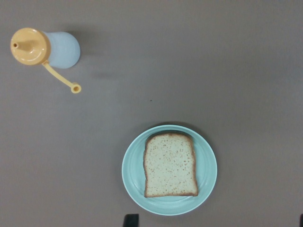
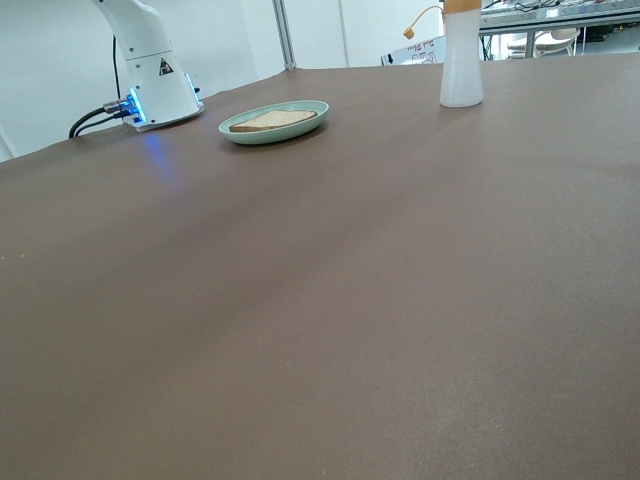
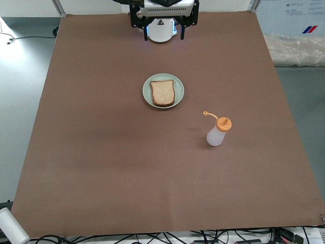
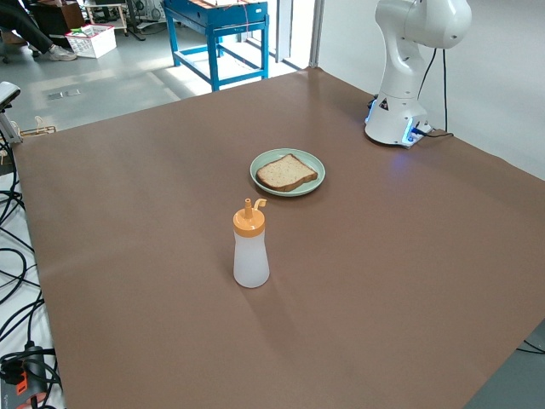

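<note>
A slice of bread lies on a pale green plate near the middle of the brown table. A squeeze bottle with an orange cap and loose tethered stopper stands upright beside the plate, apart from it. My gripper hangs above the table's far edge at the robot base. In the wrist view it looks down on plate and bottle, its two dark fingertips wide apart at the bottom edge, so it is open, holding nothing visible.
The table is otherwise clear. Cables and devices lie beyond the near edge in the left camera view. The robot's white base stands at the table's edge by a white wall.
</note>
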